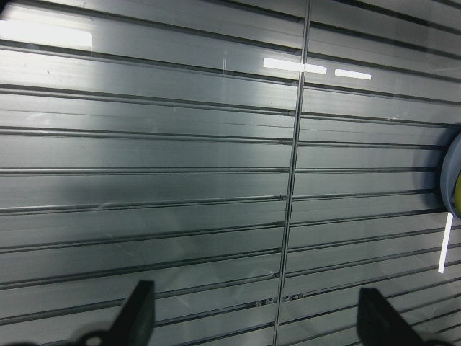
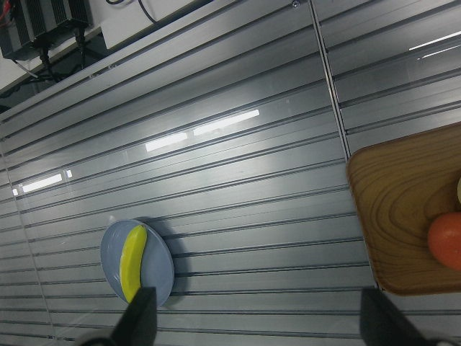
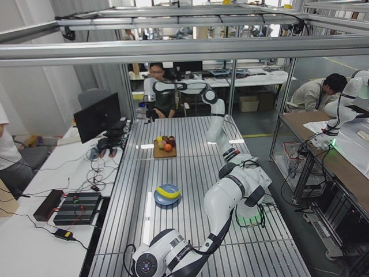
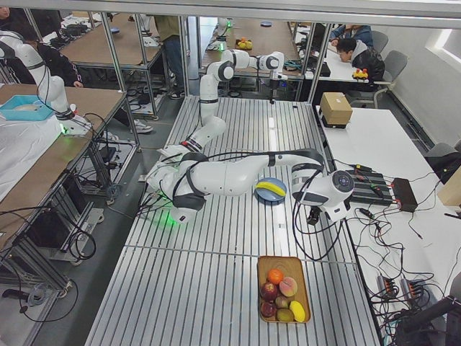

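A blue plate (image 4: 261, 194) holds a yellow banana (image 2: 132, 263). A wooden tray (image 2: 389, 187) carries several fruits, among them an orange (image 4: 275, 276), a peach (image 4: 287, 287) and a yellow fruit (image 4: 296, 311). My right gripper (image 4: 314, 216) hangs high between plate and tray, open and empty; its wrist view shows plate at left, tray at right. My left gripper (image 4: 272, 98) is at the table's far end in the camera right view, open over bare slats; in its wrist view the plate is partly visible at the right edge.
The slatted table (image 1: 158, 187) is largely clear around plate and tray. A side desk (image 3: 40, 254) carries black power units (image 3: 78, 208), cables and a monitor (image 3: 98, 118). Metal frame posts surround the table; people sit beyond it.
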